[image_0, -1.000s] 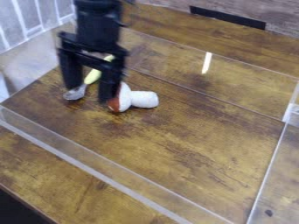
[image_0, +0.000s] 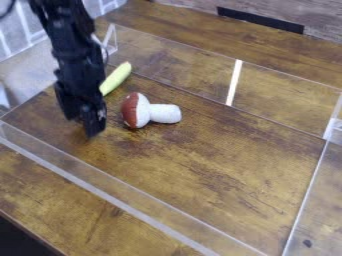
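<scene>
My black gripper (image_0: 82, 118) is low over the wooden table at the left, blurred, its fingers pointing down; whether anything is between them is hidden. Just right of it lie a red-and-white round object (image_0: 135, 110) and a short white cylinder (image_0: 164, 113) touching it. The pale green handle of a spoon lies behind the gripper. The small pale object near the gripper in earlier frames is hidden now.
A clear-walled enclosure surrounds the wooden surface (image_0: 227, 170), with walls along the left front and right. The middle and right of the surface are clear. A white strip (image_0: 234, 84) is at the back.
The gripper is now further left and lower, covering the small pale object there. The other objects are unmoved.
</scene>
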